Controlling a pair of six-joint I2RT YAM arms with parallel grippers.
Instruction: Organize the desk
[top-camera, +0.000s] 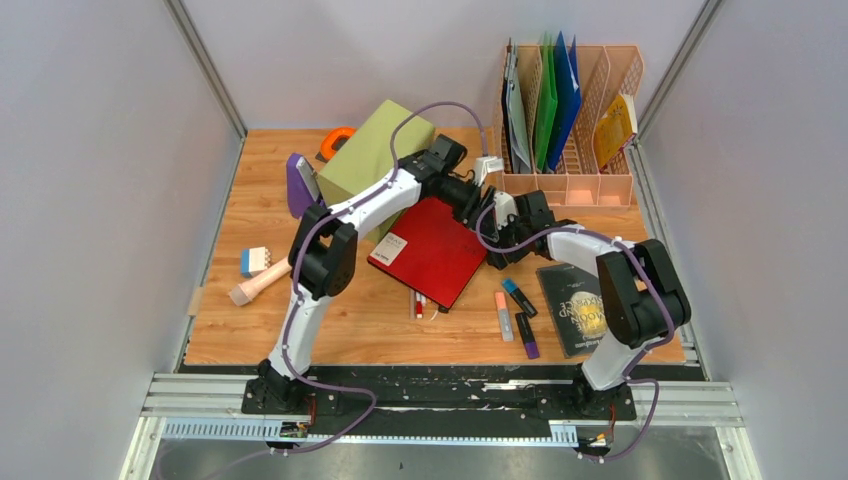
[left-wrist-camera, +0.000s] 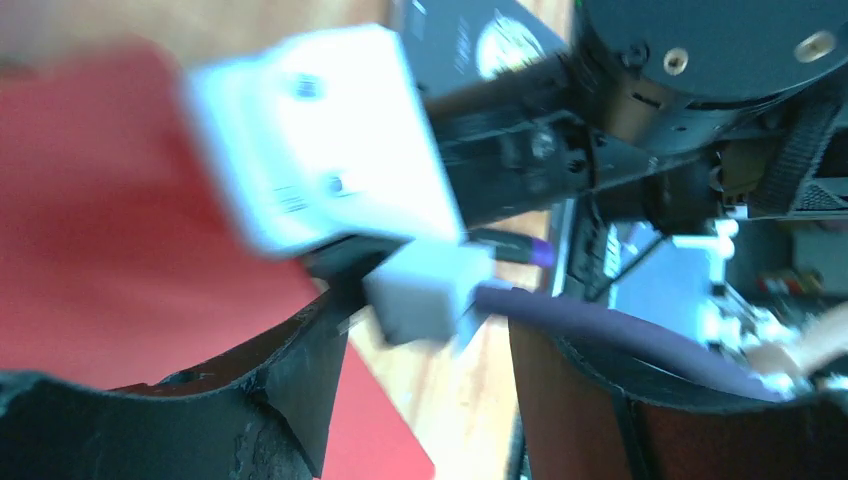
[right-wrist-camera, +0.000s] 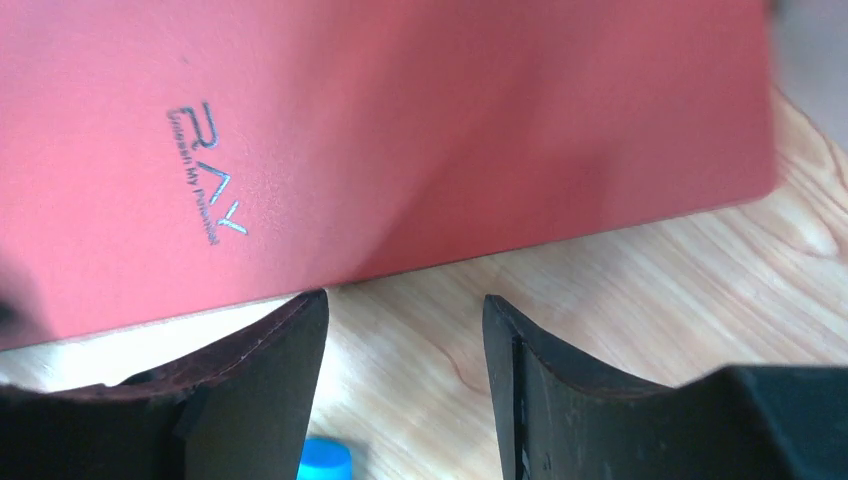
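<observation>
A red folder (top-camera: 430, 260) with a white label lies in the middle of the wooden desk. My left gripper (top-camera: 472, 210) is over its back right part, close beside my right gripper (top-camera: 492, 250); what the left holds cannot be made out. The left wrist view is blurred, with the folder (left-wrist-camera: 120, 230) below the right arm's housing. In the right wrist view, my right gripper is part open at the folder's edge (right-wrist-camera: 520, 190), its fingertips apart with wood showing between them.
An organizer (top-camera: 565, 185) with folders stands back right. A green box (top-camera: 360, 150) is behind the left arm. A dark book (top-camera: 575, 310), markers (top-camera: 505, 315), a purple item (top-camera: 300, 190) and a pink cylinder (top-camera: 255, 285) lie around.
</observation>
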